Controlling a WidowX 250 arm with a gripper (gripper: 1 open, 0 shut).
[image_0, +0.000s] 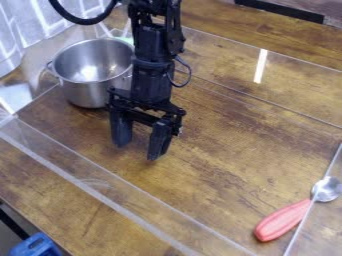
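Observation:
The black gripper hangs low over the wooden table, just in front and to the right of a steel pot. Its two dark fingers are apart, with only table showing between them. A spoon with a pink handle and a metal head lies at the lower right, well away from the gripper.
The wooden tabletop is clear in the middle and toward the back right. A blue object shows at the lower-left corner beyond the table's edge. A pale curtain and small items behind the pot are partly hidden.

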